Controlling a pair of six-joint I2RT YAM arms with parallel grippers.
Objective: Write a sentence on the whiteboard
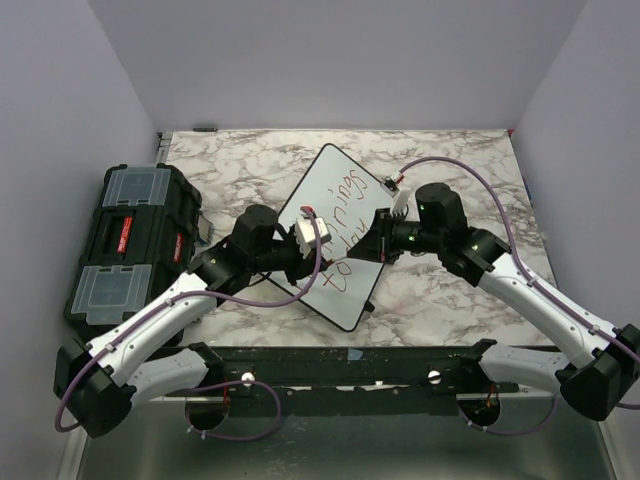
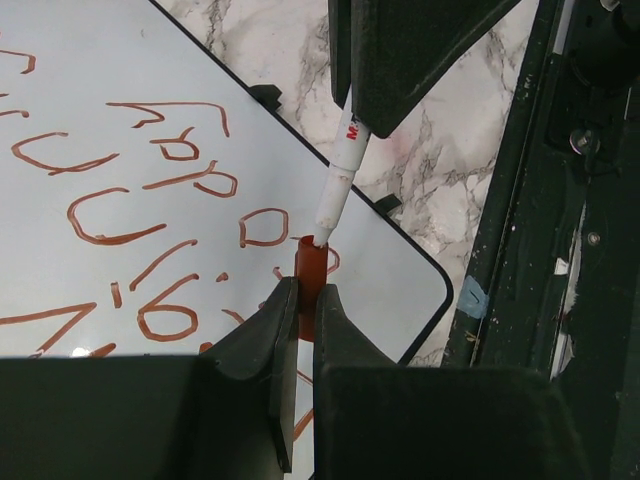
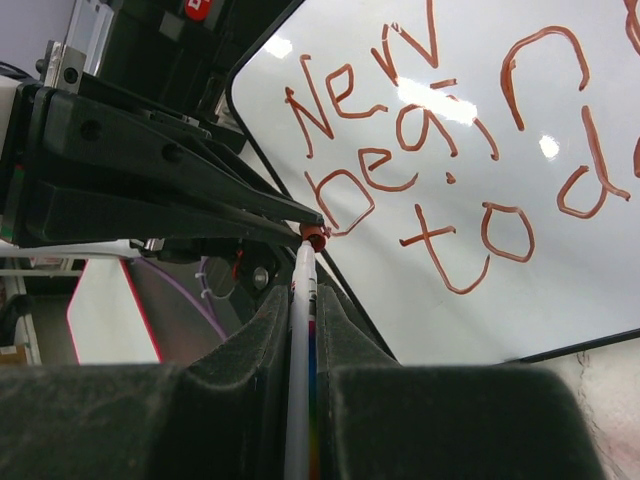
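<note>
My left gripper is shut on the brown-red cap [image 2: 311,265], whose open end faces the marker. My right gripper is shut on the white marker [image 3: 302,285]. In the left wrist view the marker's tip is right at the cap's mouth; how far it is inside cannot be told. The right wrist view shows marker and cap [image 3: 315,236] roughly in line. Under both grippers lies the whiteboard [image 1: 330,310], set at a slant and bearing brown handwriting [image 3: 430,245] in several lines. The grippers hide part of it in the top view.
A black toolbox [image 1: 125,250] stands at the left of the marble-patterned table. Bare tabletop lies right of the whiteboard. A dark beam [image 1: 300,365] runs along the front edge.
</note>
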